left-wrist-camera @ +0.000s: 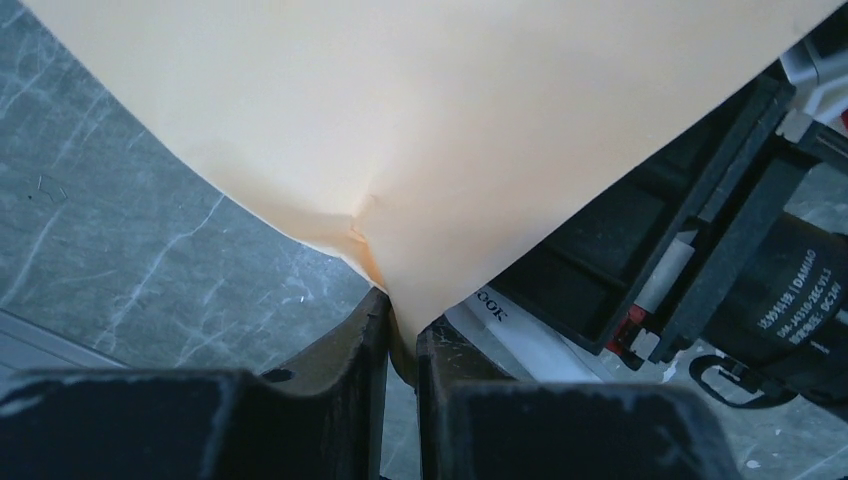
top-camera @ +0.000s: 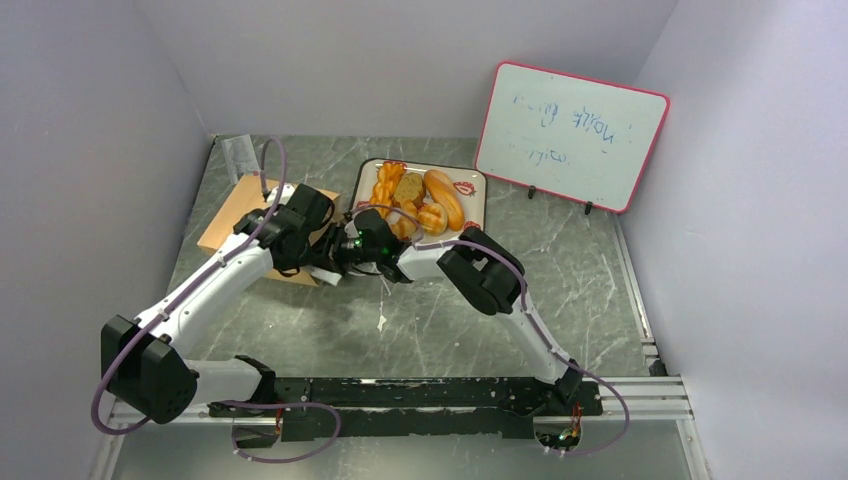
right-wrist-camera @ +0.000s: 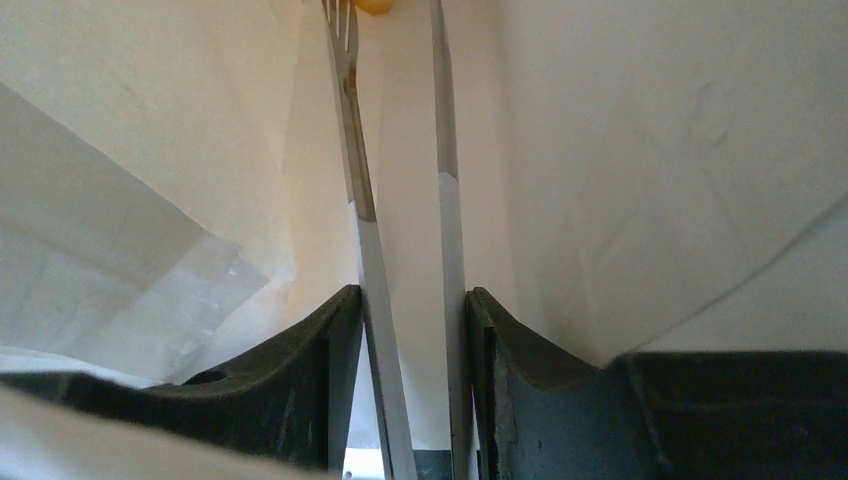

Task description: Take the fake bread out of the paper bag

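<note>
The brown paper bag (top-camera: 240, 212) lies on its side at the left of the table. My left gripper is shut on a pinched fold of the bag's paper (left-wrist-camera: 430, 170). In the right wrist view I look into the bag, with pale paper walls all round. My right gripper stands open, with the two metal arms of tongs (right-wrist-camera: 452, 230) between its fingers, one against each. Beyond the tongs' tips, a small bit of yellow-orange bread (right-wrist-camera: 374, 4) shows at the top edge. Most of that bread is hidden.
A tray (top-camera: 478, 205) holding several fake breads (top-camera: 445, 195) stands just right of the bag. A whiteboard (top-camera: 575, 130) leans at the back right. The table (top-camera: 560, 270) right of the tray is clear.
</note>
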